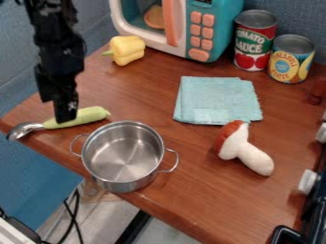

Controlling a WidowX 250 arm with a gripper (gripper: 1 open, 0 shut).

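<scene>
My black gripper point(61, 100) hangs at the left, low over a pale green-yellow long object point(83, 115) that lies by a silver spoon-like head point(26, 130); whether it touches it or how its fingers stand is hard to tell. A steel pot point(122, 167) with two handles sits just right and in front. A red-and-white mushroom-like toy point(249, 152) lies at the right.
A folded cyan cloth point(216, 100) is mid-table. A yellow pepper point(126, 48), toy microwave point(173, 24) and two cans point(254, 48) stand at the back. A black appliance point(306, 210) edges the right. The wooden table point(178, 210) is clear in front.
</scene>
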